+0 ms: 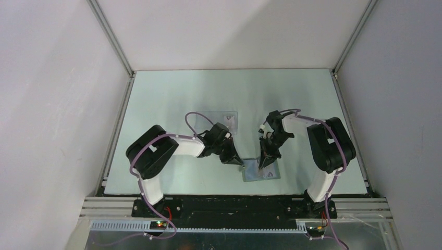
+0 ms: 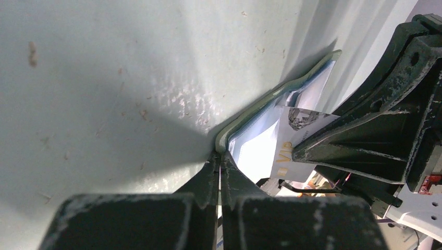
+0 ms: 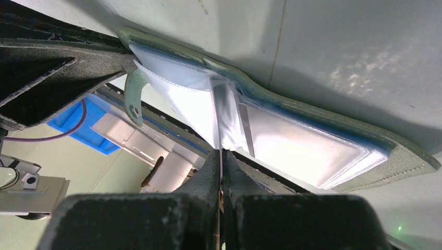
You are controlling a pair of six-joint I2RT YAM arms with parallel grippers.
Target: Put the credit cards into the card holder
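Note:
The card holder (image 1: 251, 175) lies spread open at the front middle of the table, with a green-grey cover and clear pockets. At its left edge is my left gripper (image 1: 242, 165), shut; its tips meet the cover's edge, and I cannot tell whether they pinch it. My right gripper (image 1: 260, 167), also shut, points down over the holder's middle with a thin card between its fingers. A pale card marked VIP (image 2: 293, 127) shows at the holder in the left wrist view, partly behind the right gripper's finger. In the right wrist view the clear pockets (image 3: 307, 148) bulge up near the tips.
Behind my left gripper a clear flat tray (image 1: 211, 116) lies on the table, with a small printed patch near its right side. Open tabletop (image 1: 172, 99) surrounds it. Both arms come in from the front, close together over the holder.

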